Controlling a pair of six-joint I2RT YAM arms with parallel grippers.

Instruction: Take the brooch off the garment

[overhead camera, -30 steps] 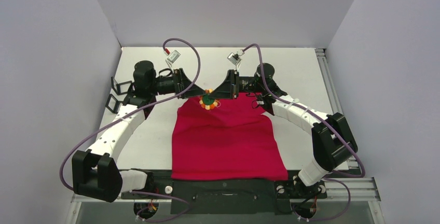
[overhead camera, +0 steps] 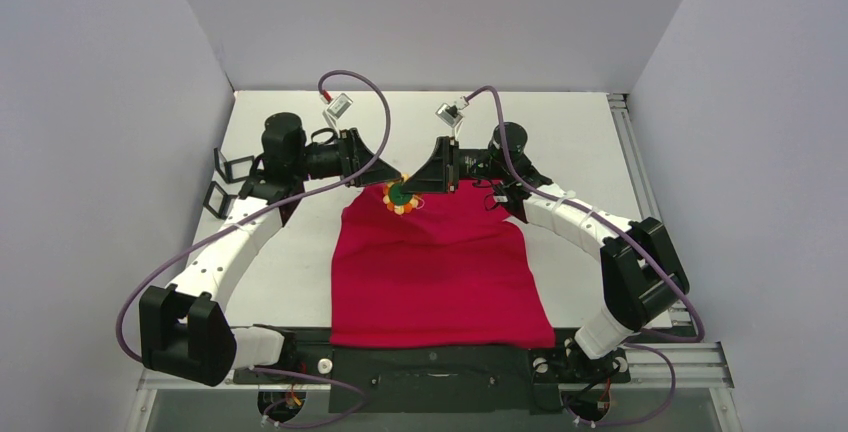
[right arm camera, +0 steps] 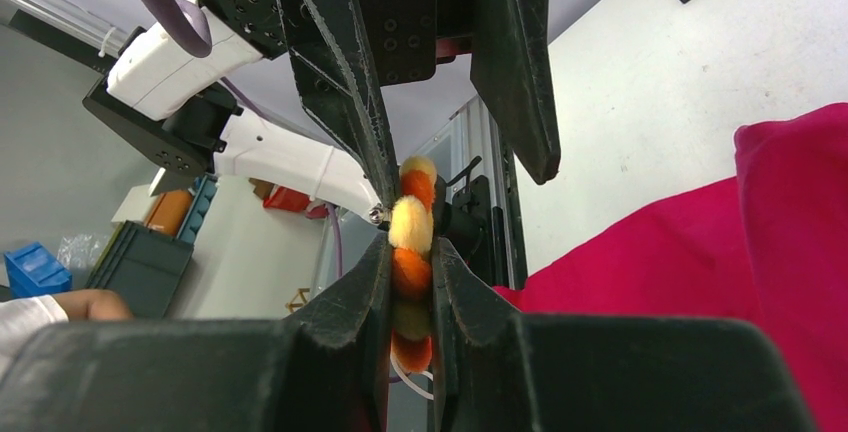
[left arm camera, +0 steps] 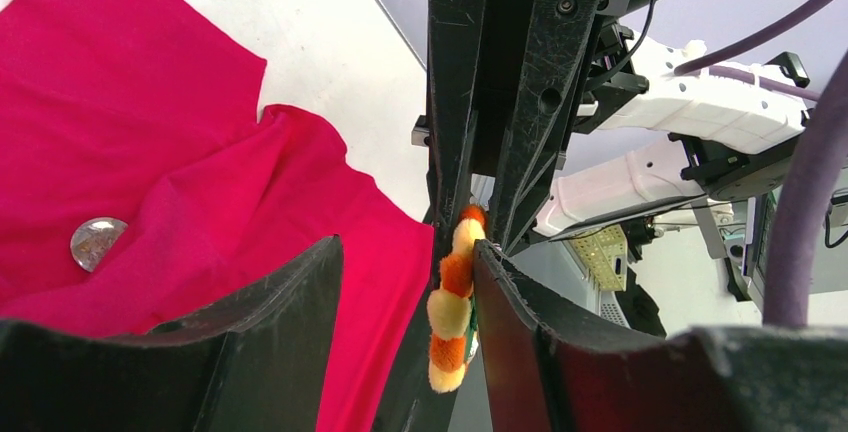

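Note:
The brooch is a fluffy orange-and-cream flower with a green centre [overhead camera: 399, 196], held raised above the garment in the top view. In the right wrist view, my right gripper is shut on it, and the brooch [right arm camera: 411, 222] stands edge-on between the fingers. My left gripper has its fingers apart. In the left wrist view the brooch [left arm camera: 452, 302] is near or against its right finger [left arm camera: 515, 317], with a gap to the other. The red garment [overhead camera: 430, 287] lies on the table, with a shiny round disc [left arm camera: 98, 242] on it.
Two black frames [overhead camera: 217, 200] stand at the table's left edge. White table [overhead camera: 280, 282] is bare to the right of the garment. A thin white loop [right arm camera: 412, 382] hangs by the brooch. Purple cables [overhead camera: 250, 217] run along both arms.
My left arm has shifted slightly to the right in the top view. The right arm and the brooch stay almost where they were.

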